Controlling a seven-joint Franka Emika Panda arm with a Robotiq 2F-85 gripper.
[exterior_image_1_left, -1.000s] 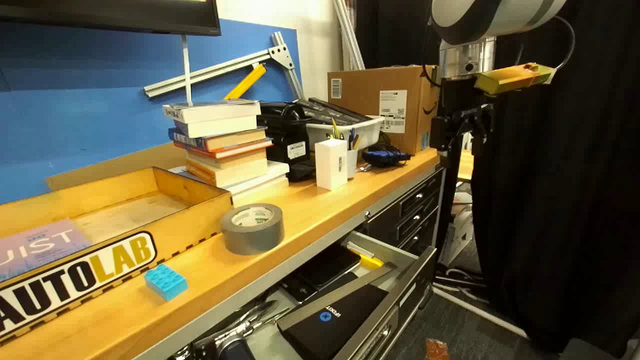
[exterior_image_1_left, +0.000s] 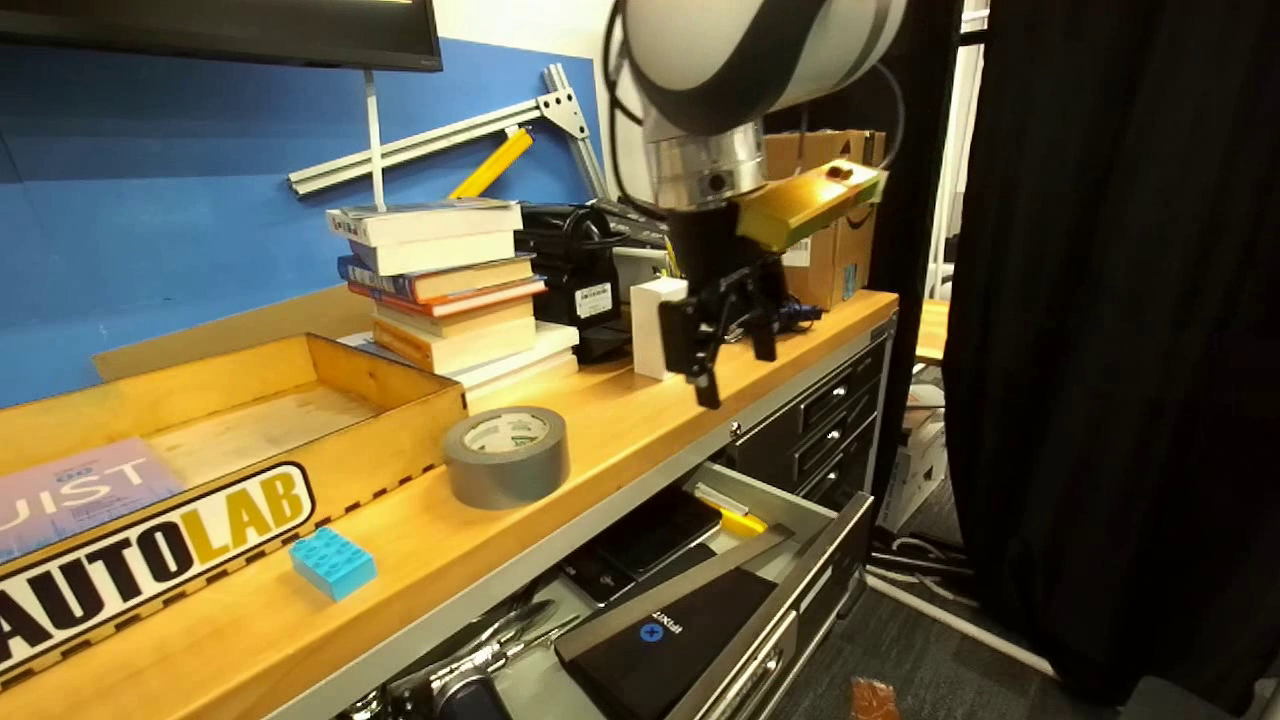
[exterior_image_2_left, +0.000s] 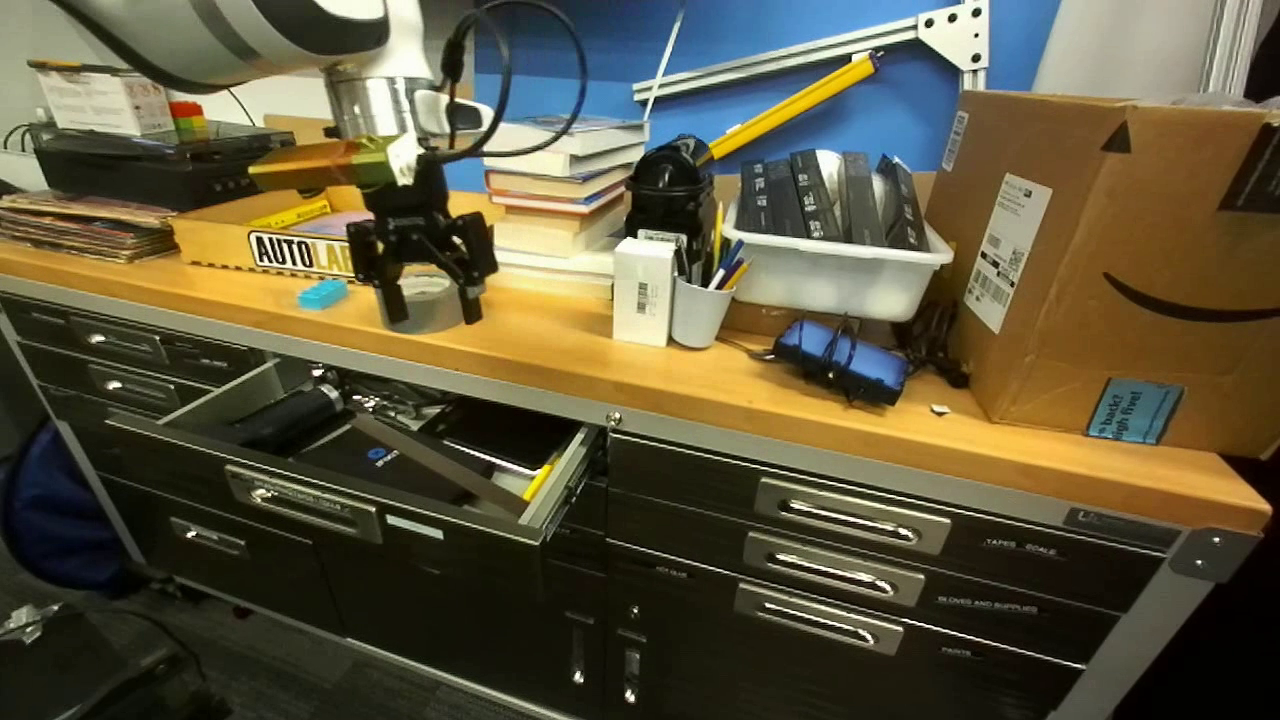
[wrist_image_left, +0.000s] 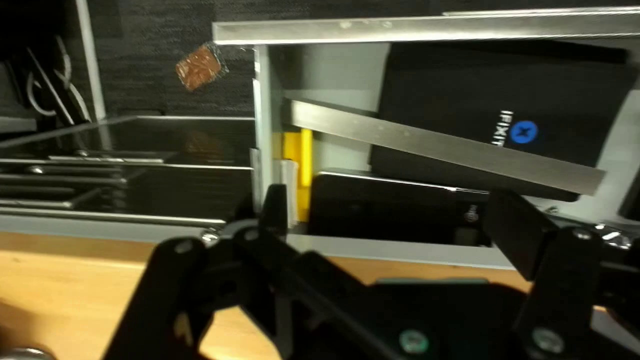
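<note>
My gripper (exterior_image_1_left: 734, 366) hangs above the bench's front edge with its fingers apart and nothing between them. In the wrist view the spread fingers (wrist_image_left: 517, 231) stand over the bench edge and the inner side of the open drawer (wrist_image_left: 360, 249). That drawer holds a black iFixit case (exterior_image_1_left: 672, 630), a metal strip (wrist_image_left: 444, 144), a dark flat device (wrist_image_left: 390, 210) and a yellow item (wrist_image_left: 306, 157). A grey tape roll (exterior_image_1_left: 506, 462) and a light blue brick (exterior_image_1_left: 332, 564) rest on the bench; exterior view 2 shows the tape roll partly behind my gripper.
A wooden AUTOLAB tray (exterior_image_1_left: 396, 426) and stacked books (exterior_image_1_left: 450, 276) line the back. Farther right are a white box (exterior_image_2_left: 644, 292), a pen cup (exterior_image_2_left: 699, 314), a white bin (exterior_image_2_left: 828, 276), a blue cabled device (exterior_image_2_left: 846, 356) and a cardboard box (exterior_image_2_left: 1068, 276).
In exterior view 1 my arm and gripper have moved left and lower, from beside the cardboard box toward the open drawer. The tape roll, brick and drawer are unmoved.
</note>
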